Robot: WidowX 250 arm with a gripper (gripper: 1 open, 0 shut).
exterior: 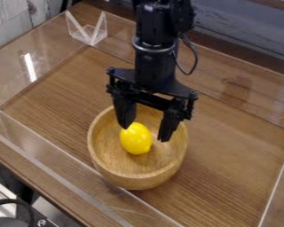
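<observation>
My black gripper point(145, 120) stands open over a round wooden bowl point(156, 173), one finger on each side, reaching down toward the bowl's rim. Inside the bowl lies a yellow oval object point(136, 137), just below and between the fingers. Nothing shows held; whether a finger touches the bowl cannot be told.
The wooden table point(233, 177) is clear to the right and left of the bowl. Clear plastic pieces sit at the back left point(88, 27) and left edge. A black cable lies at the bottom left.
</observation>
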